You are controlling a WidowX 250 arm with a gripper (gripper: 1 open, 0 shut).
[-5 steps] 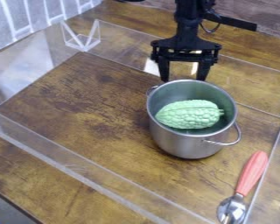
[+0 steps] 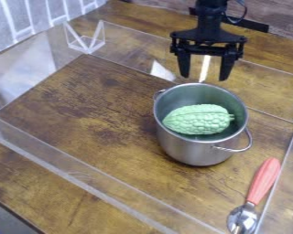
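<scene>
A steel pot (image 2: 186, 146) with two side handles stands right of centre on the wooden table. Inside it lies a pale green, bumpy bitter melon (image 2: 196, 120). My black gripper (image 2: 205, 69) hangs above and behind the pot, its fingers apart and nothing held between them.
An ice cream scoop (image 2: 259, 190) with a red handle lies at the front right. Clear plastic walls (image 2: 76, 187) edge the work area. The wooden surface (image 2: 88, 119) left of the pot is bare. White patches of glare show on the plastic wall behind the pot.
My gripper has risen a little from just over the pot's back rim. The pot, melon and scoop look unmoved.
</scene>
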